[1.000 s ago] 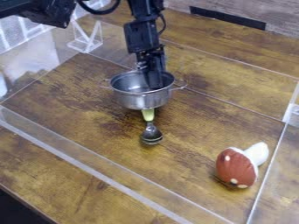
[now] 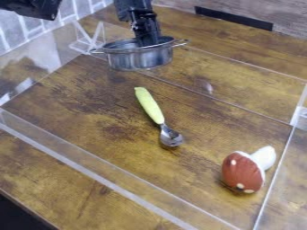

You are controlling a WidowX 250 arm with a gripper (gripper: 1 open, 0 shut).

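A steel pot (image 2: 135, 58) with two side handles is at the back of the wooden surface. My gripper (image 2: 145, 40) reaches down into it from above, its fingers partly hidden by the pot, so their state is unclear. An ice-cream scoop (image 2: 153, 107) with a pale yellow handle lies in the middle. A red-capped toy mushroom (image 2: 246, 170) with a white stem lies at the front right.
Clear plastic edging (image 2: 60, 146) runs along the left and front, with more at the right. The left middle and the back right of the surface are clear.
My gripper and the pot have moved back, away from over the scoop, uncovering its handle. The mushroom has not moved.
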